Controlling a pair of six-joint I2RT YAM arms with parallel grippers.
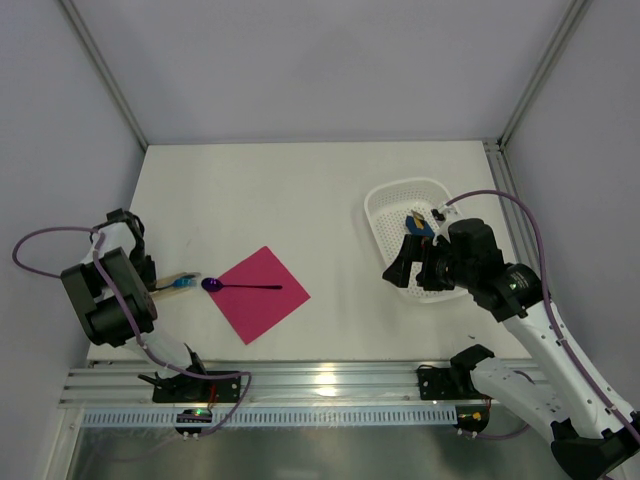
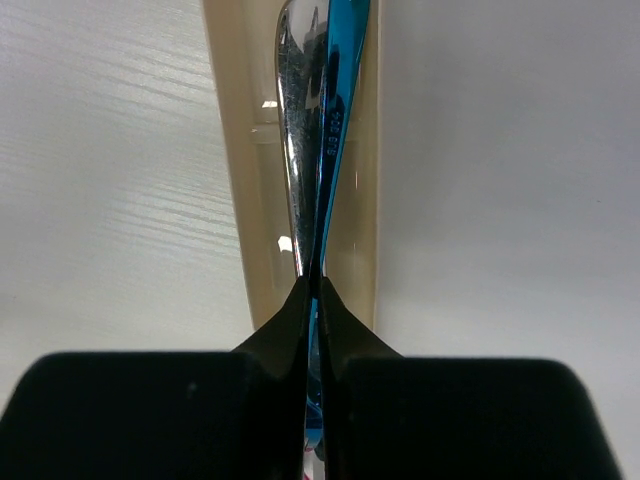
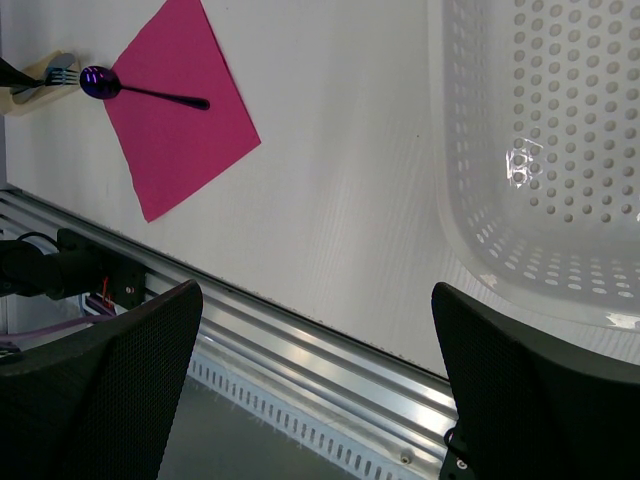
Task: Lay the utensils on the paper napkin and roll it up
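A pink napkin (image 1: 259, 307) lies on the table with a purple spoon (image 1: 214, 285) across it. To its left a wooden tray (image 2: 250, 200) holds a silver utensil (image 2: 295, 120) and a blue utensil (image 2: 338, 100). My left gripper is shut over the tray, its fingertips at the blue utensil's handle; whether anything is between them is unclear. My right gripper stands open above the right side near the white basket, nothing between its fingers.
The white perforated basket (image 1: 376, 210) at the right holds some small blue and tan items. The middle and back of the table are clear. A metal rail (image 1: 325, 378) runs along the front edge.
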